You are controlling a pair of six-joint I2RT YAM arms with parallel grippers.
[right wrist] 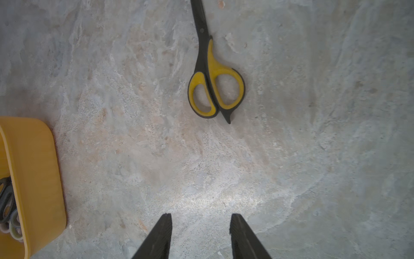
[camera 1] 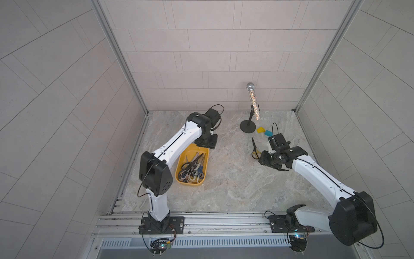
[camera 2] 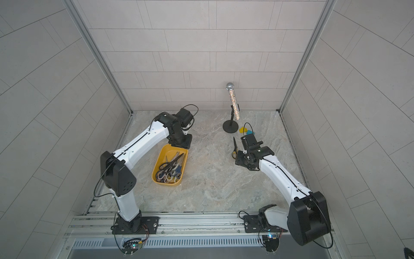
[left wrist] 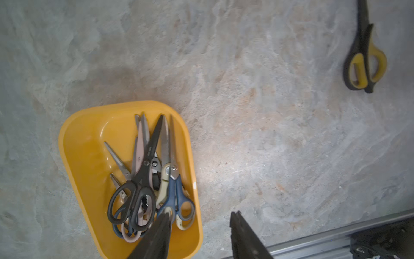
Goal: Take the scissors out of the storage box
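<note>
Black-and-yellow scissors (right wrist: pixel 207 71) lie flat on the table, outside the box. The yellow storage box (left wrist: pixel 194 172) holds several other scissors, among them black ones (left wrist: pixel 140 185) lying on top and blue-handled ones (left wrist: pixel 171 194) along its right side. Over the box's back right corner hovers my left gripper, open, its fingers apart and empty. My right gripper hangs above the table just short of the black-and-yellow scissors' handles; a wide gap shows between its fingers, and nothing is in it.
A microphone on a black stand (camera 1: pixel 248 126) stands at the back right, with small yellow (camera 1: pixel 260 129) and blue (camera 1: pixel 268 133) objects near it. The table between box and right gripper is bare.
</note>
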